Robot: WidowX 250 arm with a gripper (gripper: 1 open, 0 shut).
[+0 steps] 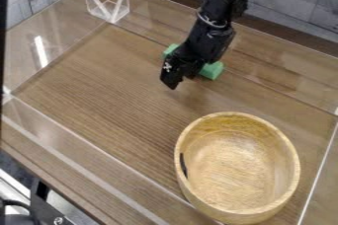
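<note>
The black robot gripper [181, 73] reaches down from the top centre over a green object [211, 69] lying on the wooden surface in the middle back. The gripper's fingertips are low at the object's left side, partly in front of it. Whether they close on it is hard to tell, as the arm covers much of the object.
A large beige oval bowl [238, 165] stands at the front right. A clear plastic holder [107, 4] is at the back left corner. The left and middle of the wooden surface are otherwise bare, bordered by rims.
</note>
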